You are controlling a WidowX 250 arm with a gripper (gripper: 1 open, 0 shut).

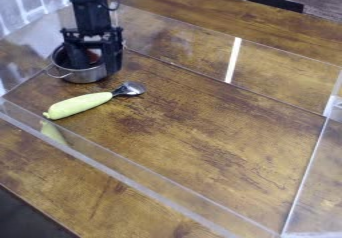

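Note:
My gripper (94,44) reaches down from the top left into a steel pot (83,72) with side handles; its fingers are dark and partly hidden in the pot, where a small reddish item shows faintly. Whether they hold anything cannot be seen. In front of the pot lies a metal spoon with a pale yellow-green corn-like handle, its head to the right.
Clear plastic walls border the wooden table (227,132) on several sides, with a white strip (233,60) on the back one. The middle and right of the enclosed surface are free.

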